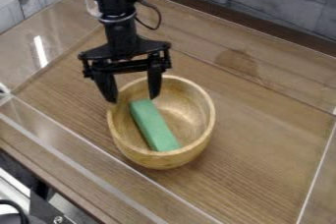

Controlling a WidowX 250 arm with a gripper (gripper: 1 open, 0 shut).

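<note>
A round tan bowl [195, 134] sits on the wooden table at the lower middle, holding a long green block [152, 125] that lies lengthwise inside it. My black gripper [134, 88] hangs at the bowl's upper left rim, above and behind the green block, its fingers open and spread apart. The arm reaches down to it from the top left.
The wooden table [262, 81] is clear to the right of the bowl and behind it. Its edges show at the left and top right, with a white surface beyond the left edge and a black object at the bottom left corner.
</note>
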